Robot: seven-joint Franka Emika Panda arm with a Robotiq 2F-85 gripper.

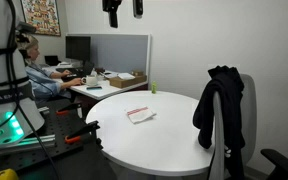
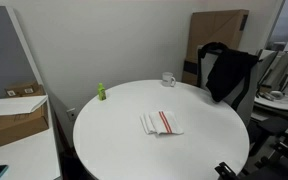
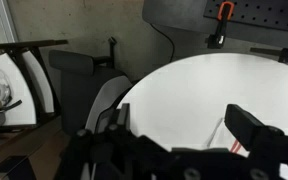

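A white cloth with red stripes lies flat and folded on the round white table. My gripper is high above the table at the top of exterior view 1, its two dark fingers spread apart and nothing between them. In the wrist view the open gripper shows at the bottom, and part of the cloth appears near its right finger, which hides the rest.
A small green bottle and a white mug stand toward the table's far side. A chair bearing a black jacket is close against the table edge. Wide stretches of tabletop are bare. A person sits beyond, at a desk.
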